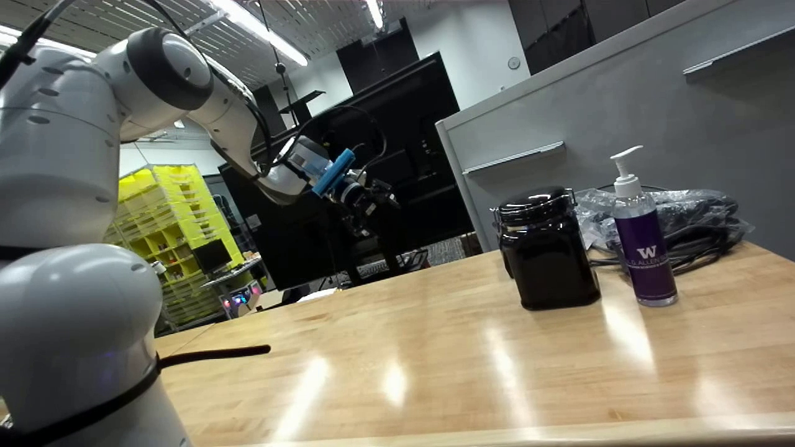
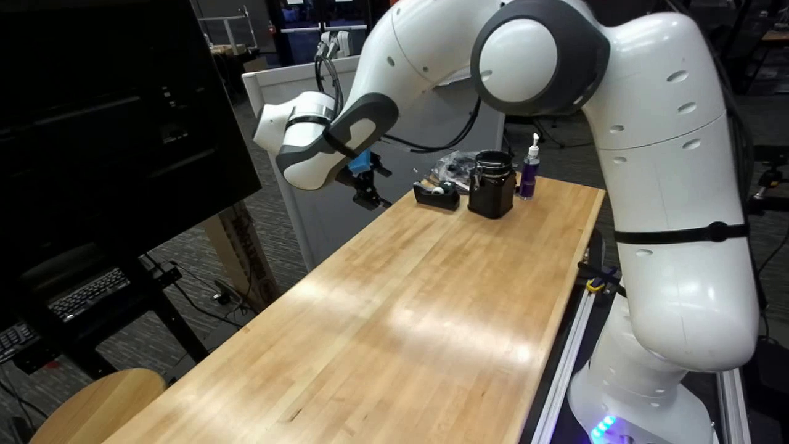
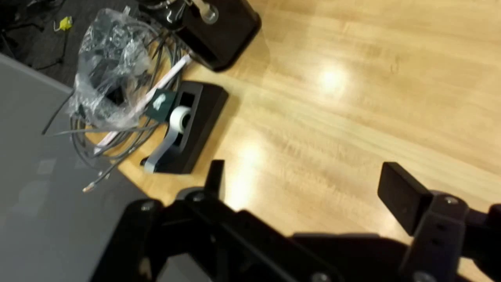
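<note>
My gripper is open, its two dark fingers wide apart with only bare table showing between them. In exterior view 2 the gripper [image 2: 377,189] hangs above the far left edge of the table, clear of everything on it. A black tape dispenser [image 3: 199,131] with a white roll lies to the upper left of the fingers in the wrist view. To the right of it stands a black lidded jar [image 1: 549,257], upright. Beside the jar is a clear pump bottle [image 1: 646,246] with a purple label; the wrist view does not show its label.
A plastic bag [image 3: 110,70] and coiled cables [image 3: 157,120] lie at the table's far end, next to a grey partition [image 2: 436,118]. Most of the wooden table [image 2: 370,325] is clear. A large black screen [image 2: 111,126] stands off the table's left side.
</note>
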